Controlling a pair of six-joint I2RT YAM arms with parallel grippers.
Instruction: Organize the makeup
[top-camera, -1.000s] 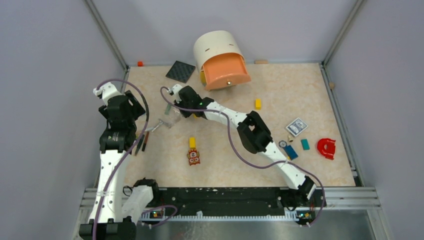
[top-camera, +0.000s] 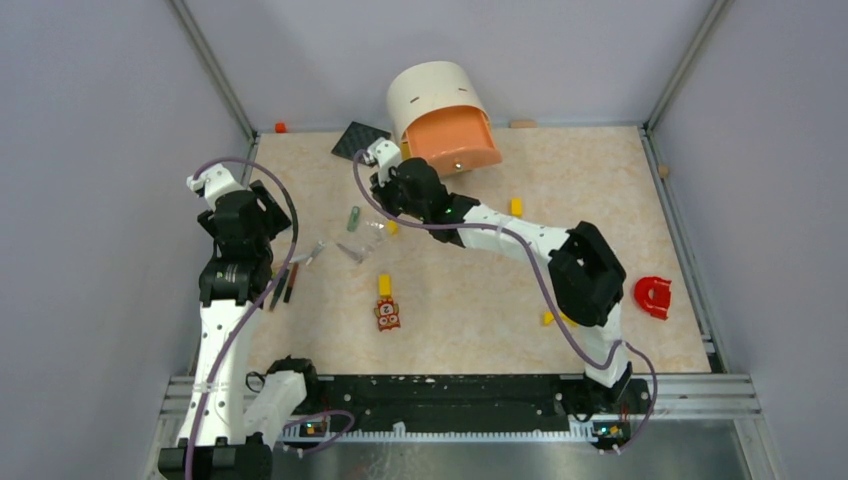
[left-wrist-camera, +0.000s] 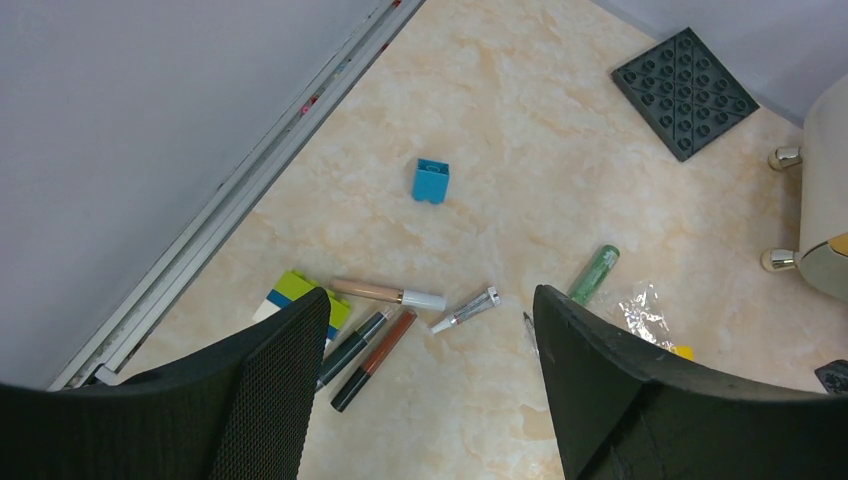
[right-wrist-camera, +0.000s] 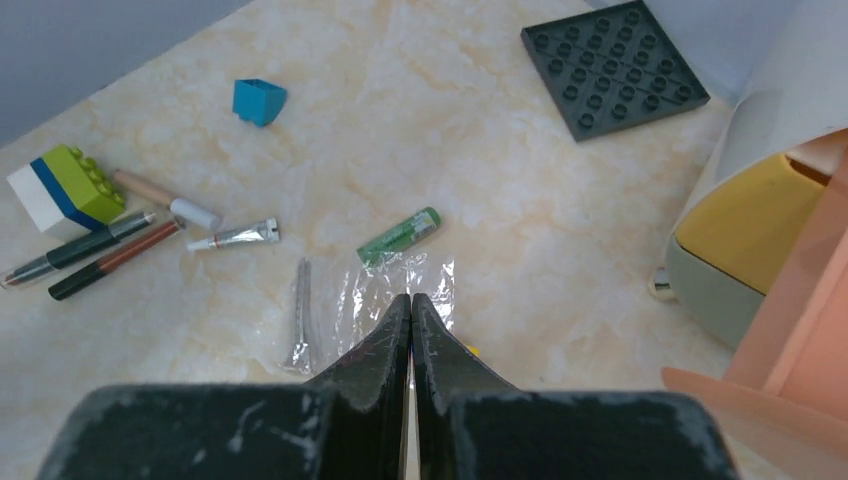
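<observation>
In the left wrist view my left gripper stands open, well above the table, nothing between its fingers. Below it lie a beige tube with a white cap (left-wrist-camera: 385, 292), a dark green tube (left-wrist-camera: 355, 347), a red-brown tube (left-wrist-camera: 375, 359) and a small silver tube (left-wrist-camera: 467, 309). My right gripper is shut, its fingertips overlapping a clear plastic bag (right-wrist-camera: 435, 277); I cannot tell whether the film is pinched. A green tube (right-wrist-camera: 400, 235) touches the bag's far edge; a thin silver piece (right-wrist-camera: 302, 315) lies along its left.
A cream rounded case (top-camera: 435, 88) with an orange drawer (top-camera: 455, 135) stands at the back. A dark studded plate (top-camera: 360, 140) lies left of it. Blue (left-wrist-camera: 431, 181) and green-white blocks (left-wrist-camera: 300, 289) sit at the left. A bear figure (top-camera: 387, 314) lies near the middle.
My right gripper has moved right and toward the case. The clear bag, silver piece and green tube have shifted right too. The right arm now covers several items at the right. The left arm is still.
</observation>
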